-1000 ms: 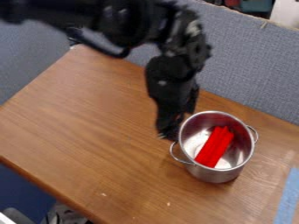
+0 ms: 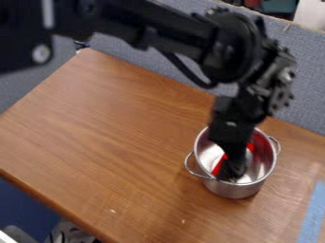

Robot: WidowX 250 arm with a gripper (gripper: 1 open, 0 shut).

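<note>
A steel pot [image 2: 241,185] with two side handles stands at the right of the wooden table. A red object [image 2: 250,147] lies inside it, largely hidden by the black gripper [image 2: 230,161], which reaches down into the pot from above. The fingers are dark and blurred; how far they stand apart, and whether anything is between them, is unclear.
The left and middle of the table [image 2: 95,142] are clear. A blue strip [image 2: 309,214] lies at the right edge. A grey padded wall runs behind the table.
The gripper has come from above and left of the pot down into it, now covering much of the red object. The pot stands where it was.
</note>
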